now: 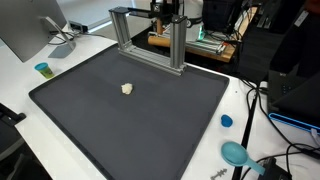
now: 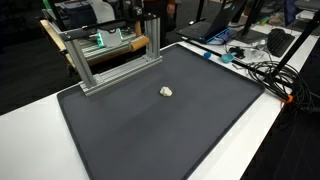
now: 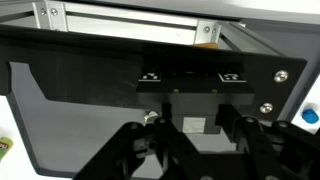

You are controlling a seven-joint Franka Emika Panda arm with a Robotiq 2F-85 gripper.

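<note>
In the wrist view my gripper has its black fingers close together, shut on a small object (image 3: 195,125). That object is a wooden roller, which shows by the metal frame in both exterior views. A small beige, lumpy piece (image 1: 127,88) lies alone on the dark grey mat (image 1: 110,125). The same beige piece (image 2: 165,92) shows near the mat's far part in the second exterior view. I cannot make out the gripper clearly in either exterior view.
A silver metal frame (image 2: 120,70) stands at the mat's edge. Off the mat are a green-and-blue cup (image 1: 44,70), a blue round item (image 1: 226,121) and a turquoise ladle-like item (image 1: 238,155). Most of the mat is bare.
</note>
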